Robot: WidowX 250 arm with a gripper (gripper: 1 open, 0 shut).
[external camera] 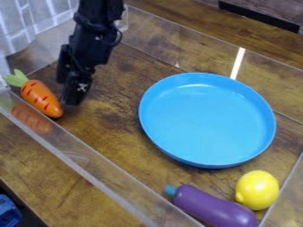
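The black gripper (pixel 74 85) hangs at the upper left, its fingers spread open just right of and above an orange toy carrot (pixel 42 98) with green leaves, which lies along the clear side wall. Nothing shows between the fingers. A blue plate (pixel 207 120) fills the right middle of the wooden surface.
A purple toy eggplant (pixel 211 206) and a yellow lemon (pixel 257 189) lie at the front right. Clear plastic walls edge the area. Bare wood is free between the carrot and plate.
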